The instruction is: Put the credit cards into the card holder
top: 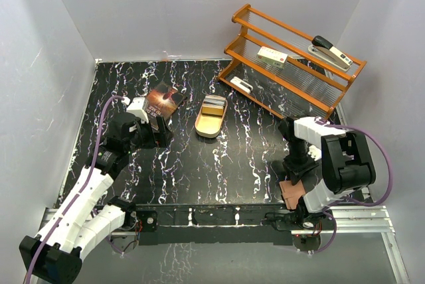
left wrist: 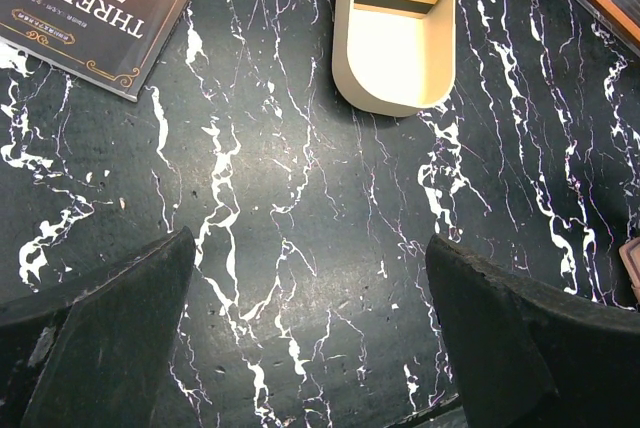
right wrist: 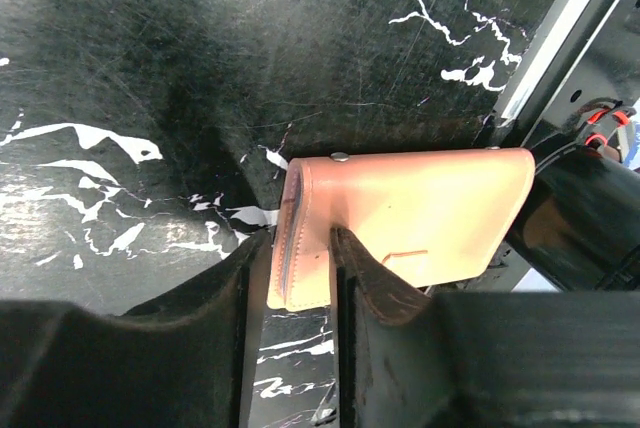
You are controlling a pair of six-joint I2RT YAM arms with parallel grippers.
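A salmon-pink card holder (top: 292,193) lies at the table's front right edge. In the right wrist view, my right gripper has the near left end of the holder (right wrist: 430,208) in the narrow gap between its fingers. One finger is beside that end and the other lies over the holder's face; a firm grip does not show. Cards stand stacked in the back of a cream tray (top: 208,127), their upper edges (top: 213,101) showing. My left gripper is wide open and empty, left of the tray and above bare table.
A book (top: 164,99) lies at the back left, close to the left gripper. The wooden rack (top: 285,81) at the back right bears a small box (top: 271,57) and a stapler (top: 331,53). The table in front of the tray is clear.
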